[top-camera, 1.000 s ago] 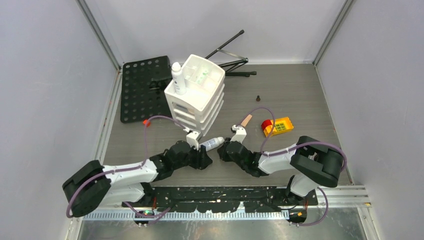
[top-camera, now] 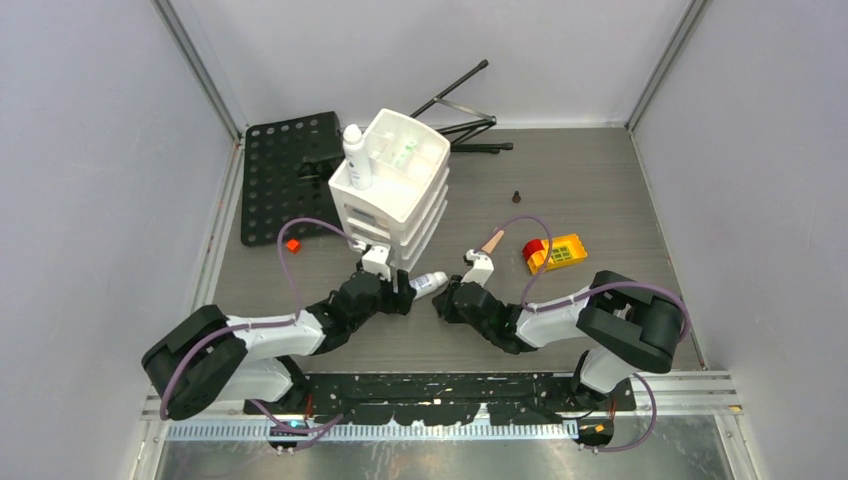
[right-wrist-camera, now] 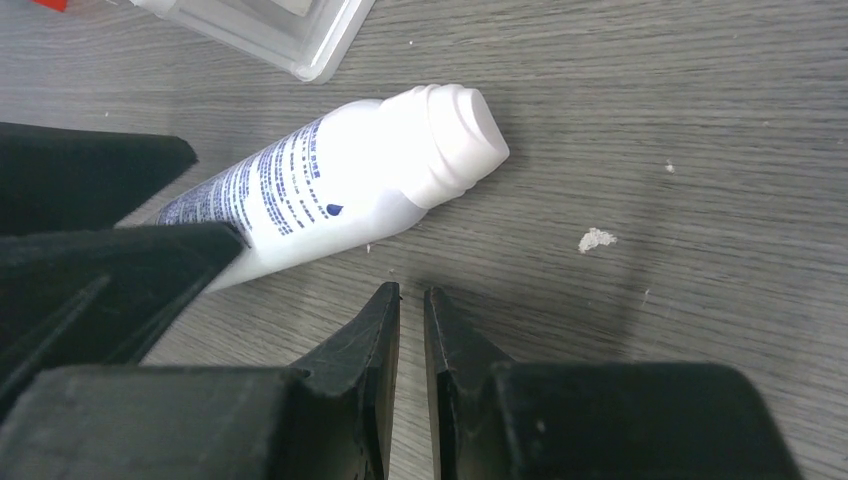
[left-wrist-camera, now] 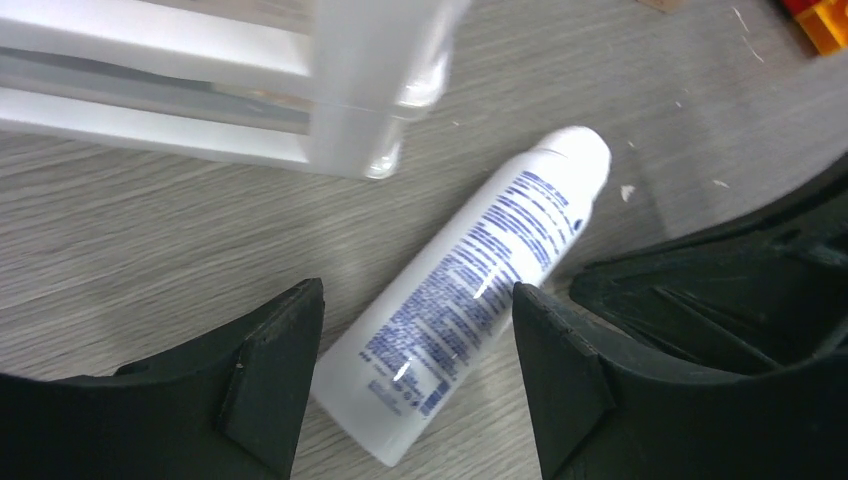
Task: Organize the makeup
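A white bottle with blue print lies on its side before the white drawer organizer. My left gripper is open, its fingers at either side of the bottle's base end in its wrist view. My right gripper is shut just beside the bottle's cap end, nothing visible between its fingertips. Another white bottle stands upright on the organizer's top.
A black perforated board lies left of the organizer, with a small red cube nearby. A yellow-red toy and a tan piece lie right. The back right of the table is mostly clear.
My left gripper moved up toward the organizer, onto the lying bottle's left end. The right arm has not visibly moved.
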